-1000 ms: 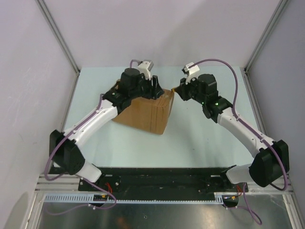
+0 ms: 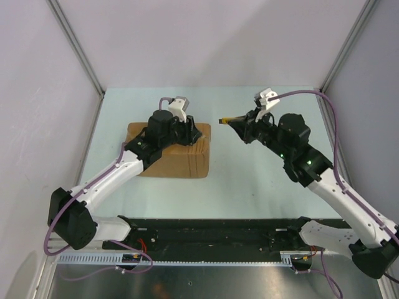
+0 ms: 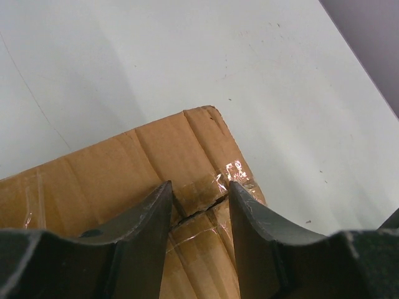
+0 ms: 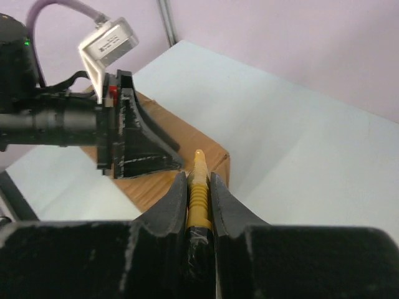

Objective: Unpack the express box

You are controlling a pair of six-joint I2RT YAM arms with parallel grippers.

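A brown cardboard box [image 2: 171, 165] sits on the left half of the table, with creased tape on its top. My left gripper is low over the box's right end, fingers apart around a slit in the top [image 3: 187, 240]. My right gripper [image 2: 237, 124] is shut on a yellow-handled tool [image 4: 199, 199], probably a box cutter, pointing toward the box and held apart from it to the right.
The pale table [image 2: 262, 193] is clear right of and in front of the box. Walls border it at the back and both sides. The two arms stand at the near edge.
The box and left gripper have moved left, the box squaring up. My right gripper with the yellow tool has backed away to the right from the box's edge.
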